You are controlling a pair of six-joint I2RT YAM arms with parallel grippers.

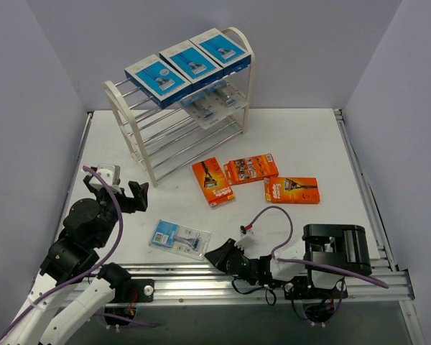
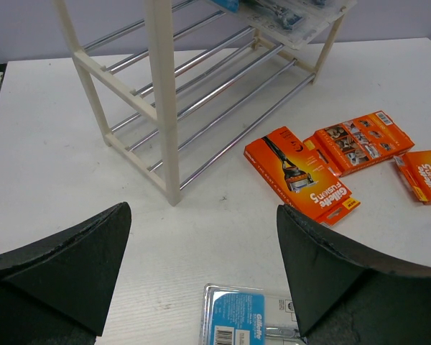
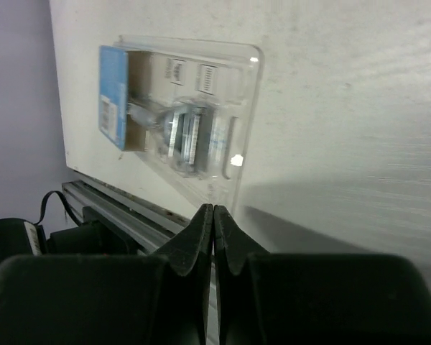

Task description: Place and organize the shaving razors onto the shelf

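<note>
A clear blister-pack razor with blue card (image 1: 174,237) lies flat near the table's front edge. My right gripper is shut at its right end, fingertips at the pack's edge, nothing seen between them. My left gripper (image 1: 134,190) stands open left of the rack, empty, above the table. The white rack (image 2: 165,108) holds three blue boxes (image 1: 192,61) on top and clear packs (image 1: 214,104) on the tier below. Three orange Gillette boxes (image 1: 212,181) lie on the table right of the rack.
The white table (image 1: 302,136) is clear at the back right and between the rack and the front pack. Metal rails (image 1: 381,273) run along the table's edges, with walls on both sides.
</note>
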